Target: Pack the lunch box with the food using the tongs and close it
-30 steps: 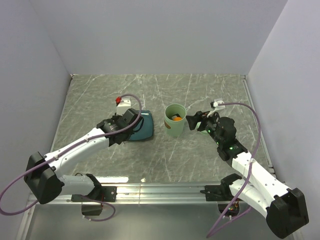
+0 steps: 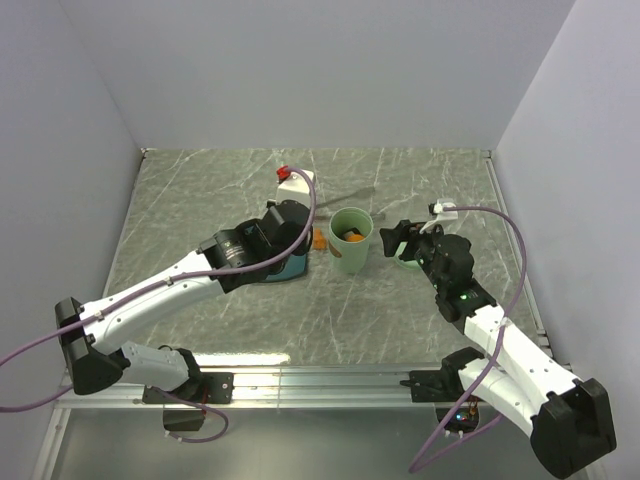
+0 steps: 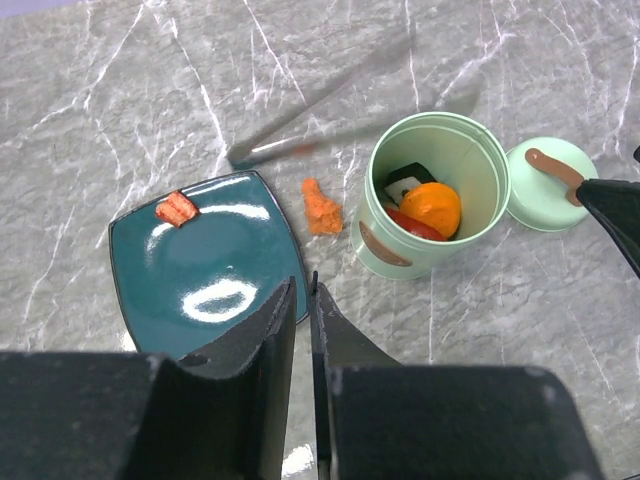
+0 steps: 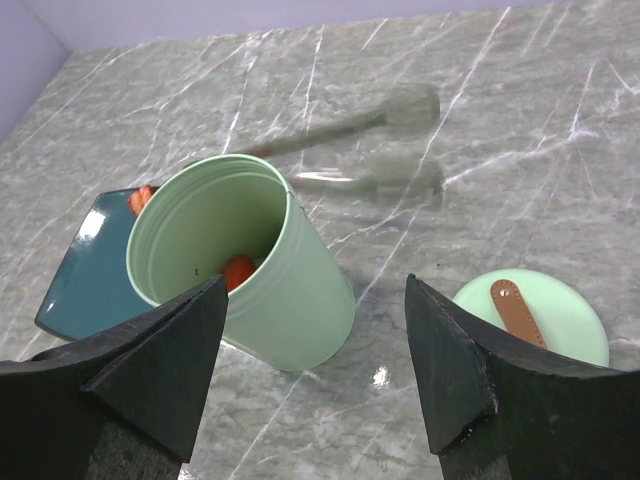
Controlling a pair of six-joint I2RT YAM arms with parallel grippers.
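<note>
A pale green lunch box (image 2: 350,257) stands uncovered; in the left wrist view an orange ball (image 3: 434,208), a red piece and a black-and-white piece lie inside it. Left of the box is a dark teal plate (image 3: 225,255), with a small reddish striped piece (image 3: 177,208) at its upper edge. My left gripper is shut over the plate's right edge, and nothing shows between its fingers. To the right of the box, my right gripper is open and empty. The green lid (image 3: 556,160) with its brown handle lies flat on the table.
A bumpy orange piece (image 3: 321,208) lies between plate and box. Behind them stretch two blurred, see-through utensil shapes (image 4: 365,180), partly hidden by the box in the right wrist view. The front of the table is clear.
My left arm has swung right, from over the plate toward the box. My right gripper has shifted slightly right. The orange piece and see-through shapes now show where bare table showed before.
</note>
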